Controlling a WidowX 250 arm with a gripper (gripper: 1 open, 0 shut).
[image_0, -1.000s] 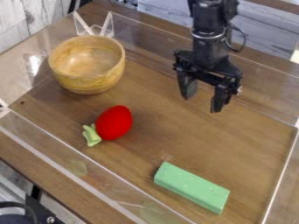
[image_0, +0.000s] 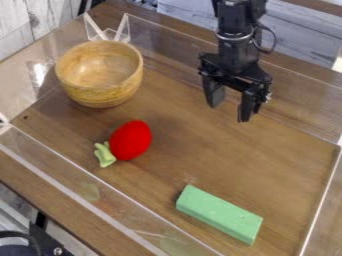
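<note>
My black gripper (image_0: 230, 100) hangs above the back of the wooden table, right of centre, with its two fingers apart and nothing visible between them. A wooden bowl (image_0: 100, 88) stands at the back left. A red vegetable (image_0: 131, 138) with a pale green top lies left of centre. A green block (image_0: 218, 213) lies at the front right.
The table (image_0: 214, 160) has wide bare room in the middle and right, below my gripper. Clear low walls or edges run along its sides, with a white panelled surface behind.
My gripper has shifted very slightly; the bowl, red vegetable and green block have not moved.
</note>
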